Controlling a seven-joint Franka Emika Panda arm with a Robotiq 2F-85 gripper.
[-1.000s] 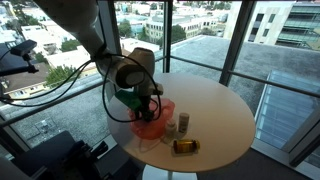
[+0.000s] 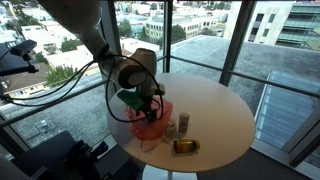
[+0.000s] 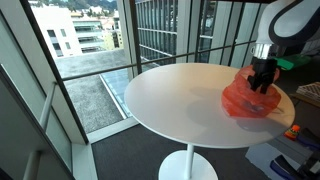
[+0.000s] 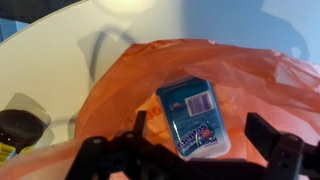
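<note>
A blue packet with a white barcode label (image 4: 193, 116) lies inside an orange-red plastic bag (image 4: 120, 85), framed by the bag's open mouth in the wrist view. My gripper stands open over it, one dark finger to each side of the packet and nothing held. In exterior view 1 the bag (image 2: 150, 125) rests near the table's left edge, with the arm reaching down into it from above. Exterior view 2 shows the same bag (image 3: 250, 100) at the table's right side. The packet is hidden by the bag in both exterior views.
On the round white table (image 2: 215, 110), a yellow can-like item (image 2: 186, 146) lies on its side near the front. A small clear container (image 2: 183, 122) and another small item stand beside the bag. The table's far right side is bare.
The gripper has shifted slightly and the bag's outline differs a little around it. The yellow item has stayed in place.
</note>
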